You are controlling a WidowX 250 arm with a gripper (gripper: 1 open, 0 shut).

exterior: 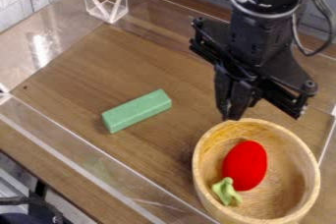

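Observation:
My black gripper [233, 105] hangs at the upper right, its fingertips just above the top rim of a tan bowl [206, 144]. Whether it is open or shut is hard to make out. In the bowl lie a red oval object [246, 160] and a small light-green piece [226, 192]. A green block [137, 111] lies on the wooden board to the left.
Clear plastic walls [79, 144] edge the wooden board [92, 71]. A small clear holder [105, 3] stands at the back left. Apart from the green block and the clear holder, the middle and left of the board are free.

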